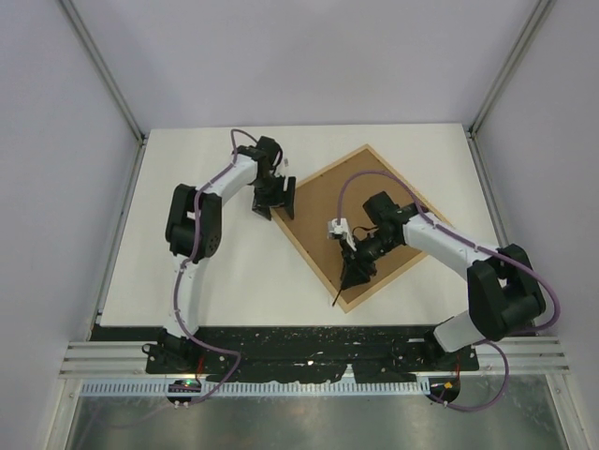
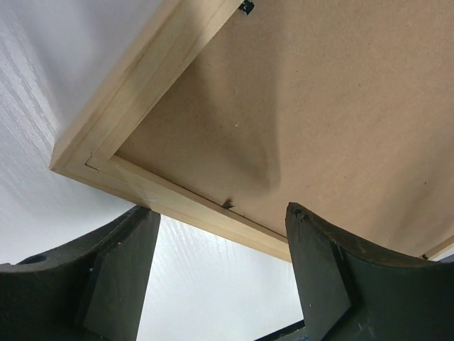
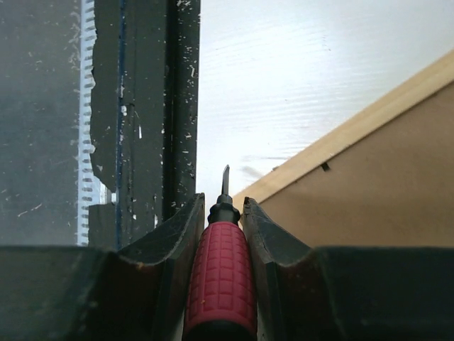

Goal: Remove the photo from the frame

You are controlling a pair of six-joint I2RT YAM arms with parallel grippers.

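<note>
The picture frame (image 1: 301,251) lies face down on the white table, turned at an angle, its brown backboard (image 1: 323,204) held inside a light wooden rim. Small dark metal tabs (image 2: 246,6) show along the rim's inner edge. At the frame's left corner, my left gripper is part open, with one finger on each side of the rim and no visible contact. My right gripper is shut on a screwdriver with a red handle (image 3: 221,273). Its thin tip (image 3: 225,177) points over the table near the frame's front corner. The photo itself is hidden.
A dark strip (image 1: 271,352) runs along the table's front edge, close to the frame's front corner. Bare white table (image 1: 187,291) lies to the left of the frame and behind it.
</note>
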